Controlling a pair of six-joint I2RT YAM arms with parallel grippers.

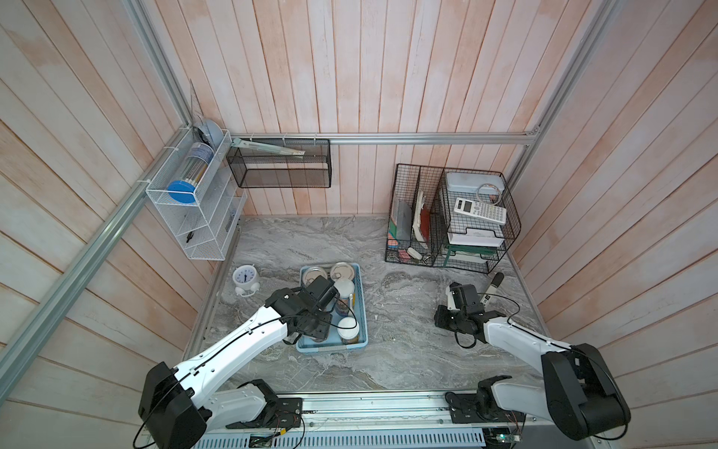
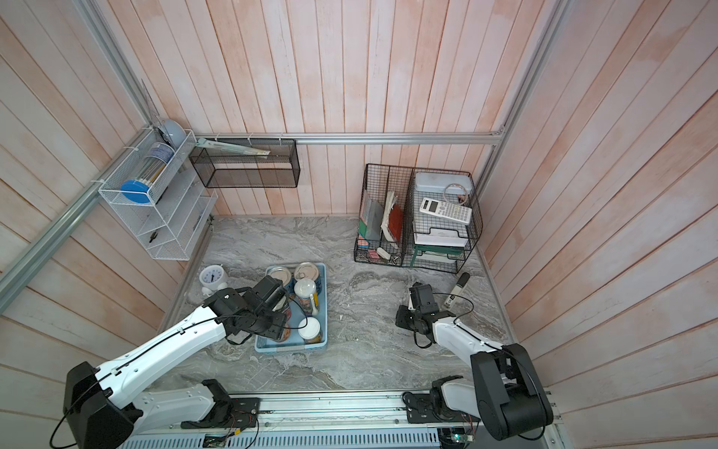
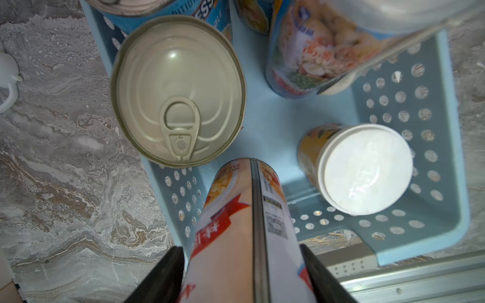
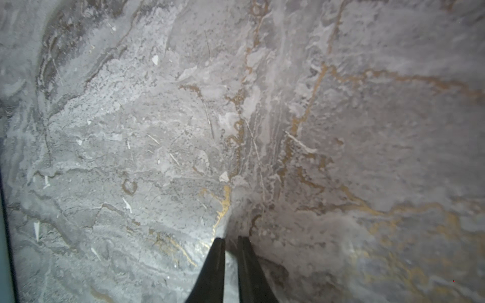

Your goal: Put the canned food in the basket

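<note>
A can (image 3: 247, 217) with a red-and-white label stands inside the light blue basket (image 3: 449, 151), its bottom end in the basket's front-left part. My left gripper is open around it, one of its fingers (image 3: 169, 275) on each side; whether they touch it I cannot tell. A can with a ring-pull lid (image 3: 176, 91) sits beyond it, and another blue-labelled can (image 3: 217, 12) lies behind that. On the right side, low over the bare counter, my right gripper is shut, with nothing between its fingertips.
The basket also holds a white-lidded jar (image 3: 366, 169) and a picture-labelled can with a white lid. A white clock (image 1: 245, 277) stands left of it. Black wire racks (image 1: 456, 217) fill the back right. Counter between basket and right arm is free.
</note>
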